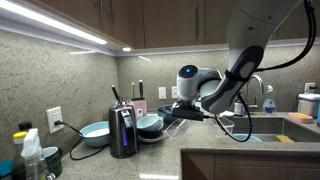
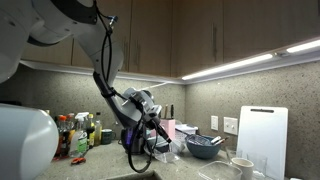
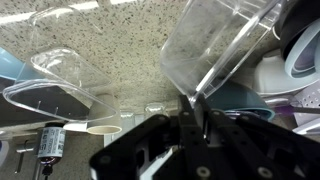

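Observation:
A clear plastic container [image 3: 212, 48] fills the upper middle of the wrist view. My gripper is shut on its near rim, with the walls stretching away from the fingers. In exterior view 1 my gripper [image 1: 180, 110] hangs over the counter, beside the stacked bowls; the container is hard to make out there. Exterior view 2 shows my gripper [image 2: 160, 142] pointing down, and whether the container touches the counter cannot be told.
Another clear container [image 3: 65, 80] lies at the wrist view's left. In exterior view 1, bowls [image 1: 149, 124] and a dark kettle [image 1: 123, 133] stand to the left, and the sink [image 1: 270, 125] lies right. Bare counter [image 1: 165, 158] is in front.

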